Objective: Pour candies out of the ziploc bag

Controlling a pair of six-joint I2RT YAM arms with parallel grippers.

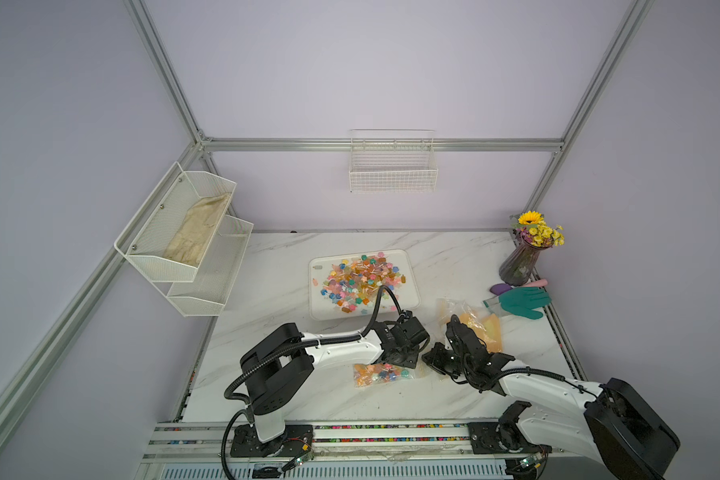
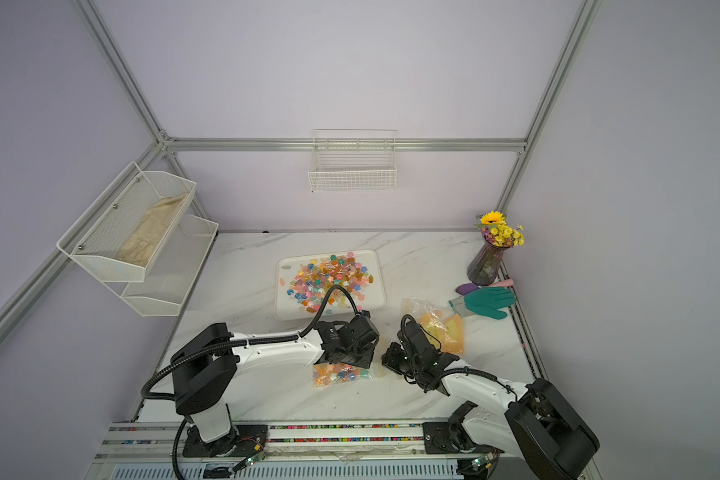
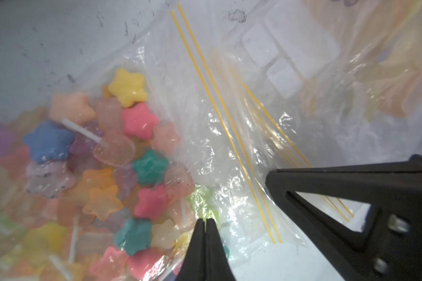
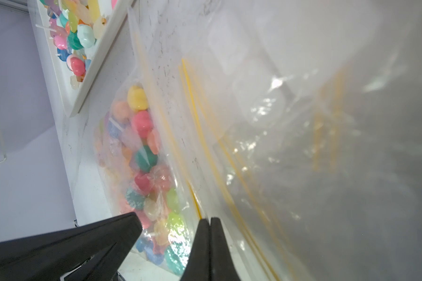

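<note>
A clear ziploc bag point(image 1: 373, 373) of star and lollipop-shaped candies lies flat on the table, partly beneath the left arm in both top views. Its yellow zip lines cross the middle of the left wrist view, with the candies point(image 3: 103, 206) on the left. My left gripper is shut by the bag's lower part, where candies meet the empty top portion. My right gripper is shut at the zip edge of the plastic; whether a thin film sits between its fingers cannot be made out. The two grippers face each other closely.
Behind the arms stands a white tray point(image 1: 321, 304) with many loose candies. More clear plastic bags point(image 4: 342, 140) lie around the right gripper, orange material point(image 1: 492, 332) among them. A teal glove point(image 1: 525, 302) and a flower vase point(image 1: 520, 264) stand at right. The front-left table is clear.
</note>
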